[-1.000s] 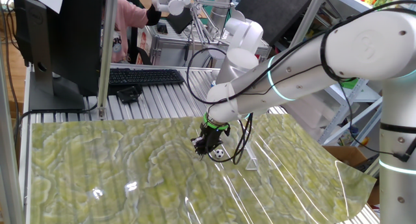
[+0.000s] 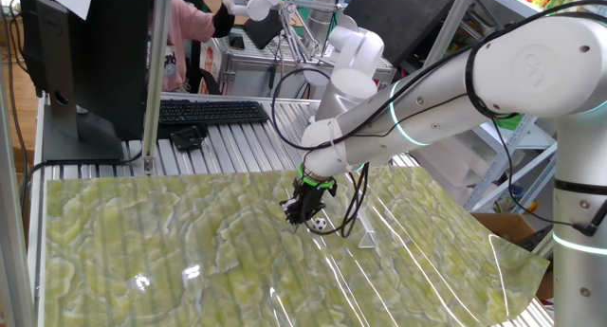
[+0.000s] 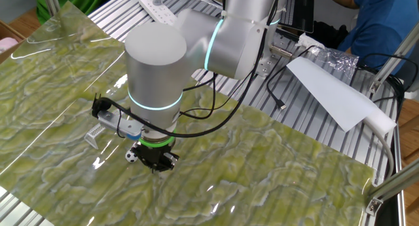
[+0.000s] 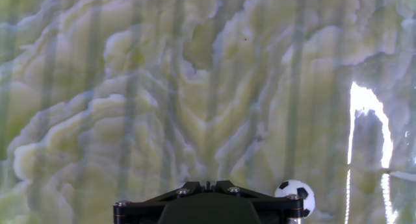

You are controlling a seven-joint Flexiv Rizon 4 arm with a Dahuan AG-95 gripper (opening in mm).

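Observation:
My black gripper (image 2: 293, 221) points down, low over the green marbled mat (image 2: 171, 242). At the bottom of the wrist view its two fingers stand wide apart at the left and right ends of the gripper, open, with nothing visible between them. A small black-and-white soccer ball (image 4: 298, 195) lies just right of the fingers in that view, outside them and partly covered by the right linkage. Exterior view 2 has the ball (image 3: 131, 155) beside the gripper (image 3: 156, 168). Close by stands a small white goal-like frame (image 3: 93, 135), apart from the ball.
A monitor (image 2: 71, 81) and a keyboard (image 2: 211, 112) stand behind the mat. White sheets (image 3: 334, 88) and a power strip (image 3: 157, 8) lie on the slatted table. Cables loop beside the wrist. Much of the mat is bare.

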